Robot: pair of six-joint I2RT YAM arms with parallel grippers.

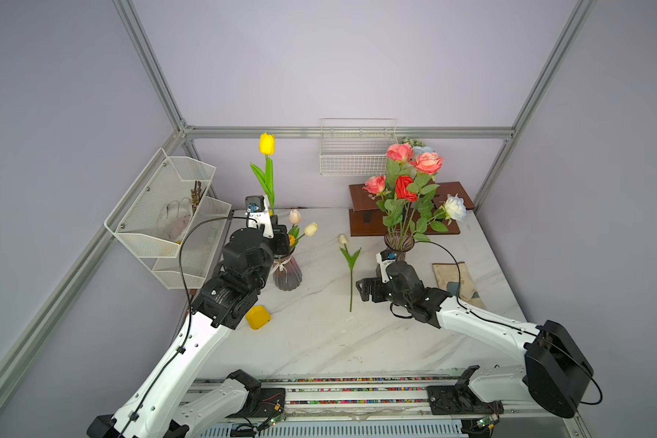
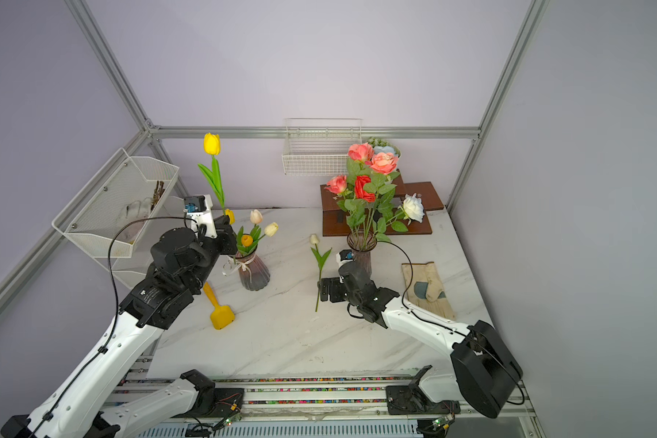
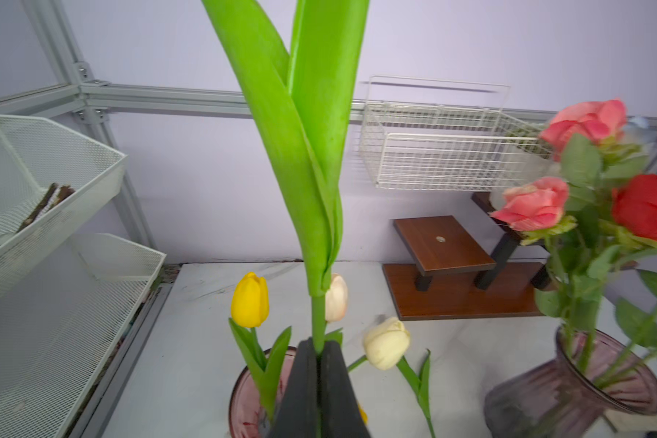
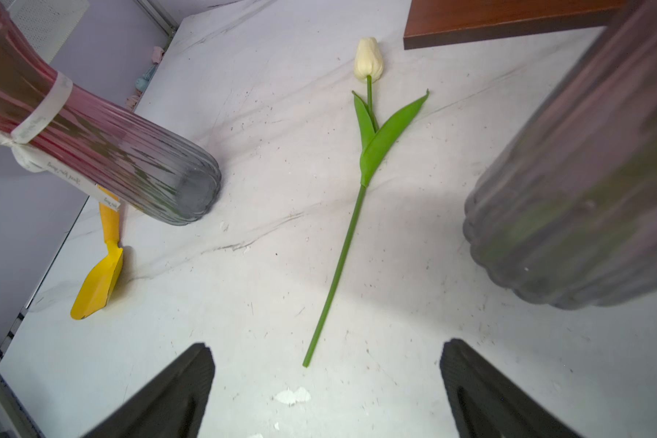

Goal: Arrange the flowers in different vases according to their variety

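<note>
My left gripper is shut on the stem of an upright yellow tulip (image 1: 267, 143), raised above the vase of tulips (image 2: 252, 273), which carries a ribbon. My right gripper is open, low over the table near the stem end of a loose white tulip (image 4: 368, 60) lying on the tabletop, with nothing between its fingers. The vase of roses (image 4: 569, 189) stands just right of that tulip.
A yellow scoop (image 2: 221, 315) lies at the front left. Wooden stands (image 2: 416, 225) are at the back right, gloves (image 2: 438, 299) at the right. Wire shelves hang on the walls. The table's front middle is clear.
</note>
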